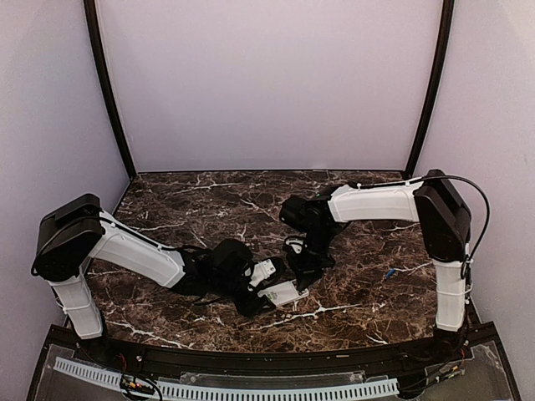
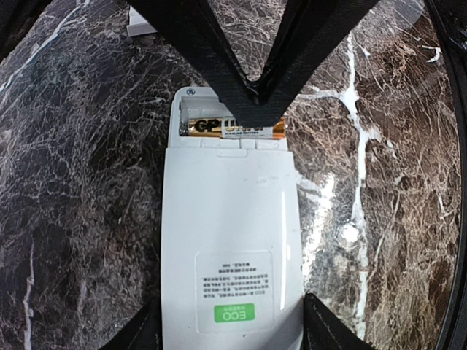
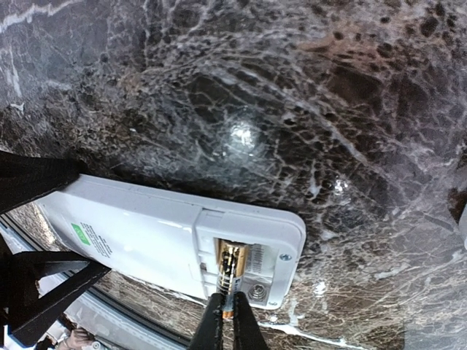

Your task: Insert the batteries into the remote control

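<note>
The white remote control (image 2: 232,219) lies back side up, its battery compartment (image 3: 257,290) uncovered at one end. My left gripper is shut on its other end, one finger on each side. A gold-and-black battery (image 2: 208,127) lies across the compartment, in the slot nearer the remote's middle; whether it sits fully down I cannot tell. Beside it, the slot toward the remote's end shows bare metal contacts. My right gripper is shut, its fingertips over one end of the battery, with nothing visible between them. In the top view most of the remote shows between the grippers.
A white object (image 2: 141,23) lies on the marble table beyond the remote, only partly in view. A small blue thing (image 1: 389,272) rests on the right side of the table. Behind both arms the tabletop (image 1: 217,196) is clear.
</note>
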